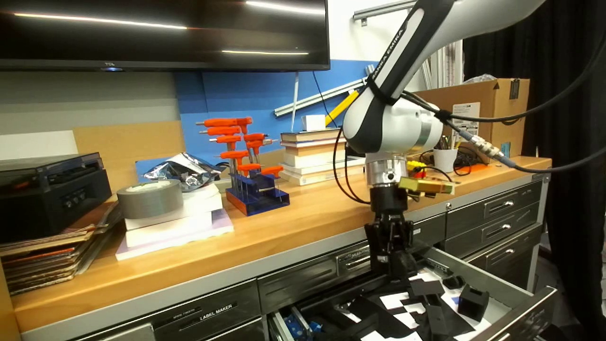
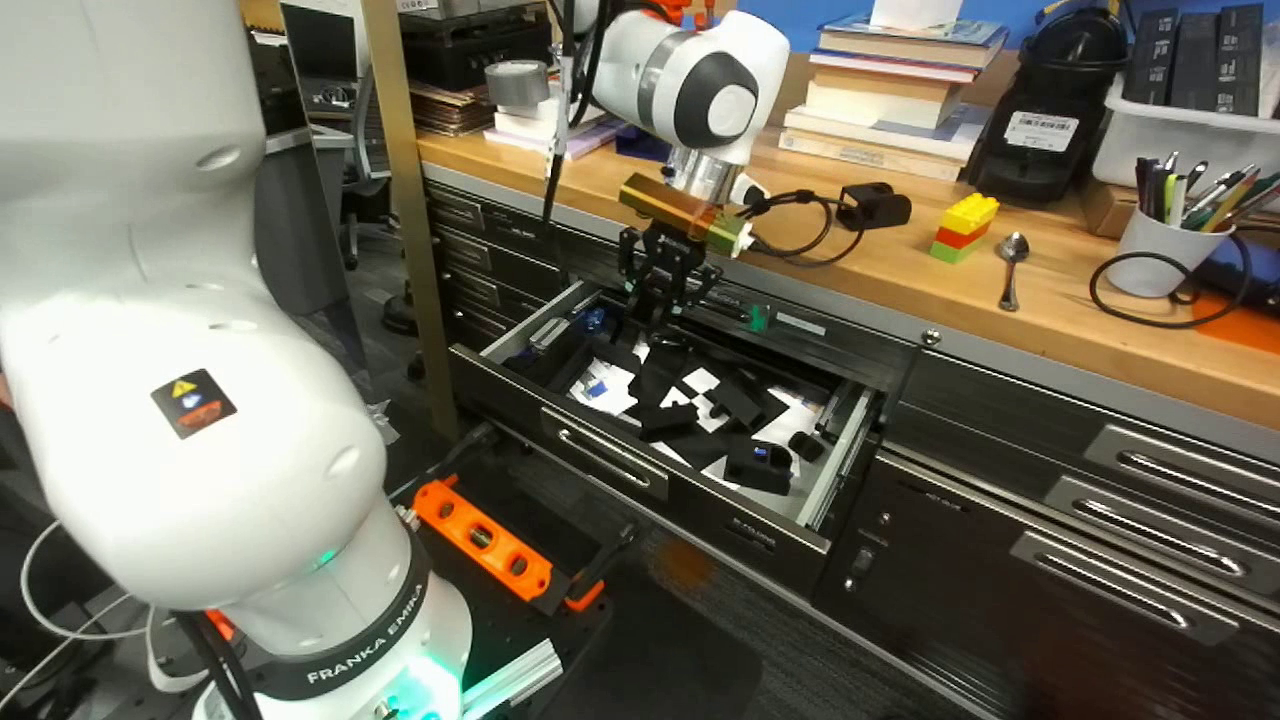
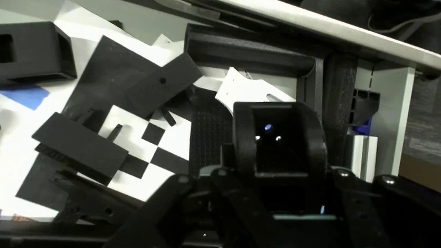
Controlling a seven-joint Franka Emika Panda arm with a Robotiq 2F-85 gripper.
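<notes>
A black hollow part (image 3: pixel 316 136) with a rounded side is held between the fingers of my gripper, which is shut on it. In the first exterior view my gripper (image 1: pixel 390 247) points down over the inner part of the open drawer (image 1: pixel 488 258), below desk height. The second exterior view shows the gripper (image 2: pixel 657 288) above the drawer's back left area. From these views I cannot tell whether the held part touches anything beneath it.
Black plates and parts lie over white sheets and a checkered board (image 3: pixel 136 132) in the drawer. A boxy black part (image 3: pixel 31 51) sits in the drawer too. The desk edge (image 2: pixel 768 282) runs close behind the arm. Toy bricks (image 2: pixel 963 228) and a spoon (image 2: pixel 1011 266) rest on the desk.
</notes>
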